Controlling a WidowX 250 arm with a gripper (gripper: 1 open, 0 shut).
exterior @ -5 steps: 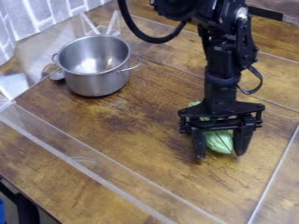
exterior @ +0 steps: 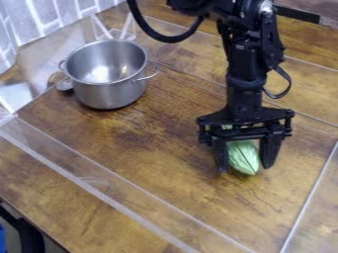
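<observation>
My black gripper [exterior: 244, 153] is low over the wooden table at the right, its fingers reaching down on either side of a pale green leafy vegetable [exterior: 242, 160], which may be cabbage or lettuce. The fingers are close against it; whether they grip it is unclear. The gripper's body hides part of the vegetable.
A steel pot [exterior: 109, 77] with side handles stands at the upper left, near clear plastic sheeting along the table's left edge. The wooden table [exterior: 119, 168] is bare in the middle and front.
The gripper and arm have shifted slightly left over the last second, and the green vegetable beneath appears a little narrower between the fingers.
</observation>
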